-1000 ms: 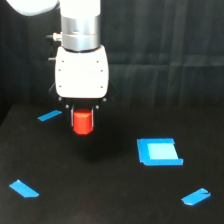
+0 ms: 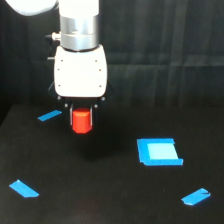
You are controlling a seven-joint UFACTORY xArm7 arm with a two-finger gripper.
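Note:
A small red block (image 2: 82, 121) shows directly below the white hand of the arm, at the left of the view. My gripper (image 2: 82, 108) points straight down, with its dark fingers close against the block's upper sides; it looks shut on the block. The fingertips are dark against the dark table and hard to make out. How far the block is above the table is not clear.
On the black table, a blue-taped square with a pale centre (image 2: 161, 151) lies to the right, empty. Blue tape strips lie at the front left (image 2: 24, 188), back left (image 2: 50, 115) and front right (image 2: 196, 197). The middle is clear.
The arm and the red block have shifted very slightly to the left together. Everything else stays where it was.

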